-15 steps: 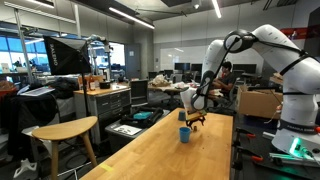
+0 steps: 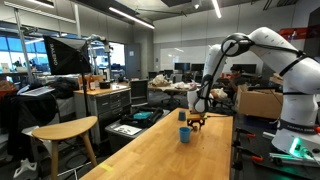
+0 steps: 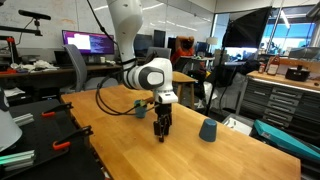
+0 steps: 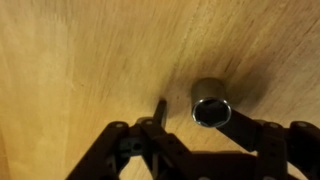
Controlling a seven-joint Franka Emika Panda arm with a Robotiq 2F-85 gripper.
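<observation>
A small cylinder with a dark round top [image 4: 210,103] stands on the wooden table in the wrist view. My gripper is around it, its fingers apart. The cylinder sits close against the right finger [image 4: 238,128], and a gap separates it from the left finger [image 4: 159,112]; whether it touches the right one is unclear. In exterior view 2 the gripper [image 3: 161,130] is low at the tabletop, and the cylinder is too small to make out there. Exterior view 1 shows the gripper [image 2: 196,123] small, behind a blue cup.
The blue cup [image 2: 184,135] stands near the gripper, with clear table between them in exterior view 2, where the cup [image 3: 208,130] is to the right. A teal object [image 3: 140,111] lies behind the arm. Much of the wooden table [image 2: 150,158] is bare.
Over the last second my gripper has come down slightly toward the tabletop. The blue cup has not moved.
</observation>
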